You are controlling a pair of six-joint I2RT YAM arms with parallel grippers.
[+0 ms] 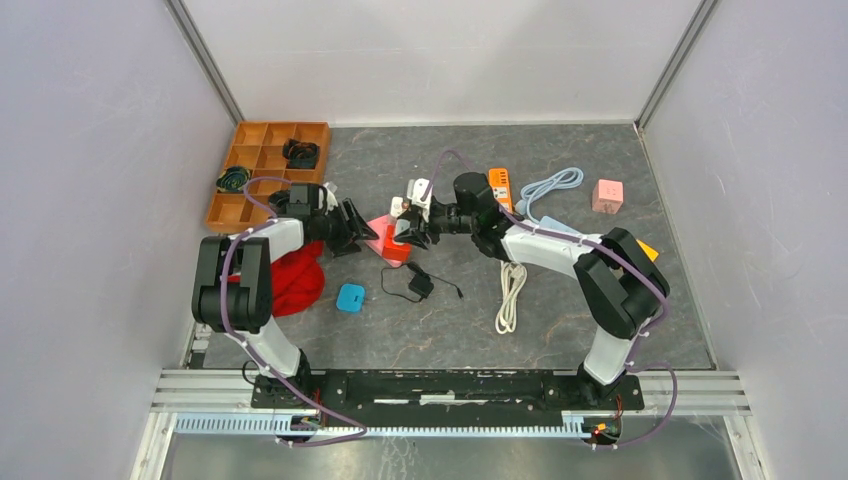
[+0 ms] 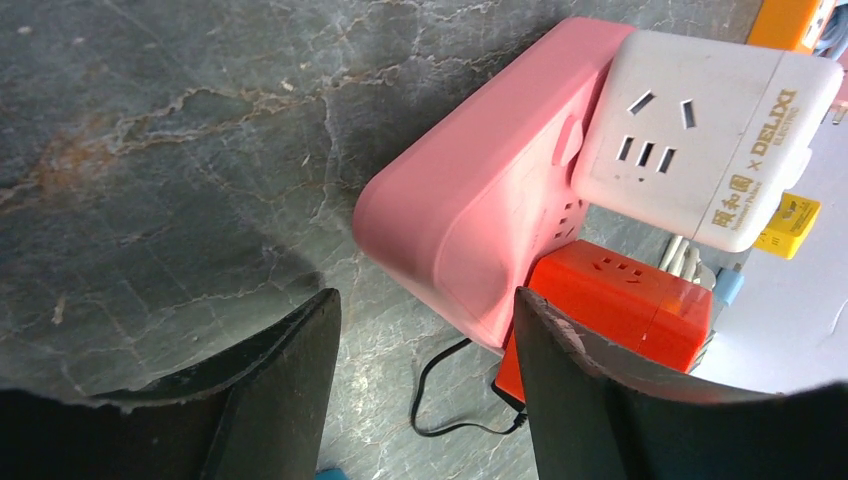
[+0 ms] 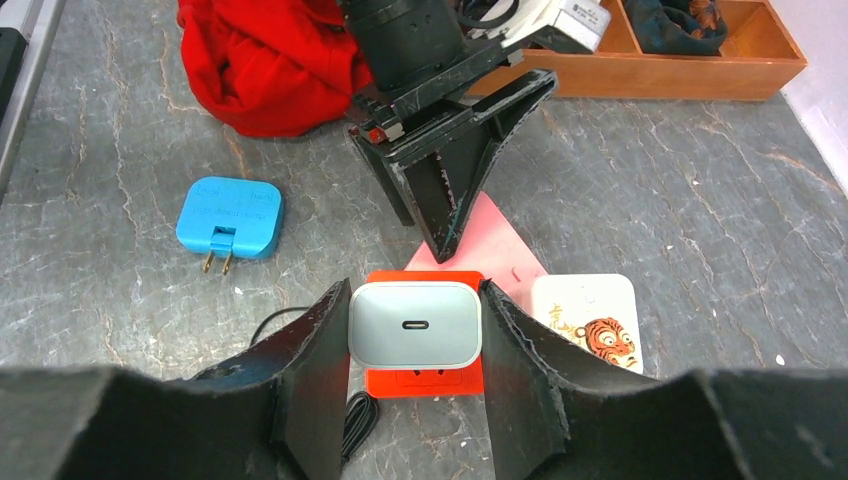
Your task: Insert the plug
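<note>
My right gripper is shut on a white charger (image 3: 414,341) with a slot in its face, held over a red-orange socket cube (image 2: 620,300). Beside that cube are a pink socket block (image 2: 470,200) and a white socket cube (image 2: 680,130) with a tiger printed on one side. My left gripper (image 1: 357,230) stands part open at the pink block's left, with nothing between its fingers. A blue plug adapter (image 3: 229,215) lies on the counter.
A wooden compartment tray (image 1: 266,150) is at the back left, red cloth (image 1: 295,285) below it. A black adapter with cable (image 1: 421,285), coiled white cords (image 1: 508,300) and a pink cube (image 1: 607,196) lie around.
</note>
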